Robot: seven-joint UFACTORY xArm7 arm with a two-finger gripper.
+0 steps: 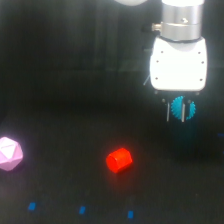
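My gripper is at the upper right, under its white housing, pointing down. Its thin fingers stand apart, so it is open. A blue spiky, gear-like object shows right at the fingertips, partly overlapped by them. Whether it lies between the fingers or behind them I cannot tell. A red block rests on the dark surface below and left of the gripper. At the left edge sits a pale pink faceted ball.
Small blue marks dot the front of the dark surface. Bare room stretches across its middle and left. A dark, curtain-like backdrop closes off the back.
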